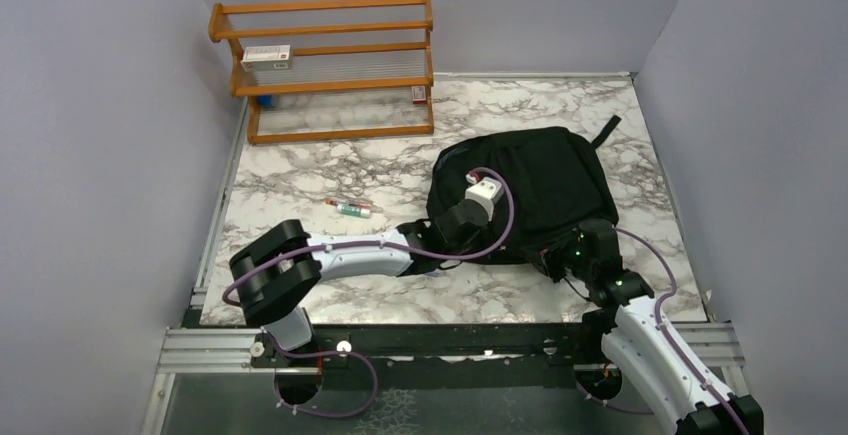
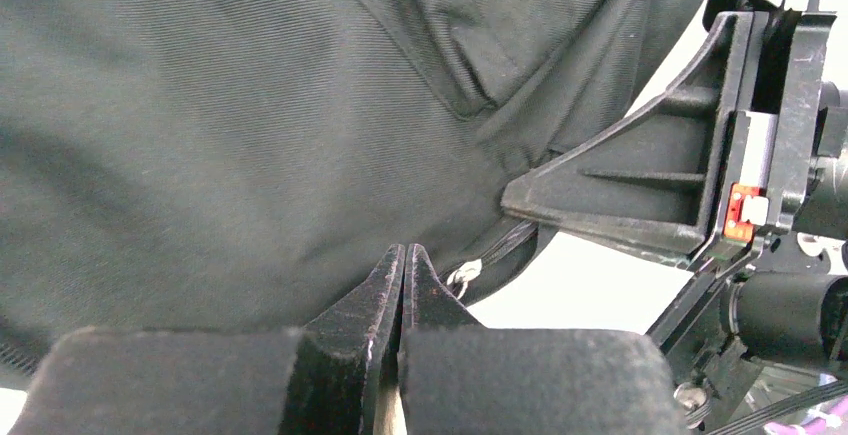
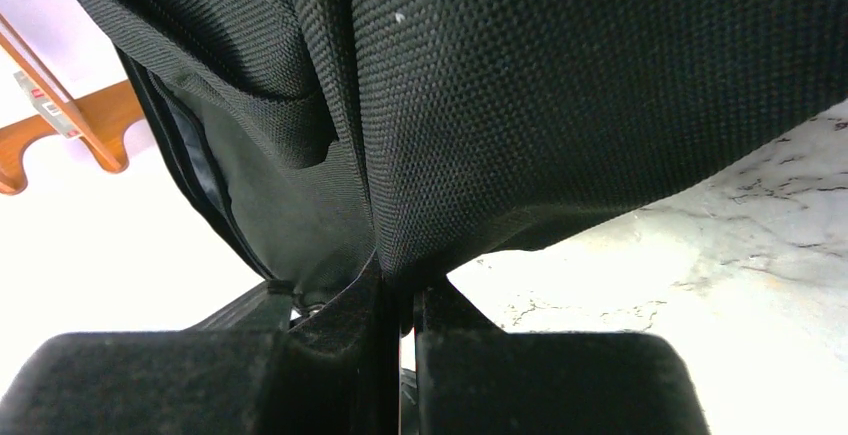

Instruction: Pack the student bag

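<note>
A black bag lies flat on the right half of the marble table. My right gripper is shut on a fold of the bag's fabric at its near edge. In the left wrist view, the right gripper's dark finger rests against the cloth beside the zipper. My left gripper is shut over the bag, with nothing showing between its fingertips. Close by its tips, a pale zipper pull sits on the zipper line. From above, the left arm hides its own fingertips.
A wooden rack stands at the back left, holding a white box and a small red box. Left of the bag lies a white-and-green tube beside an orange pen-like item. The table's left side is mostly clear.
</note>
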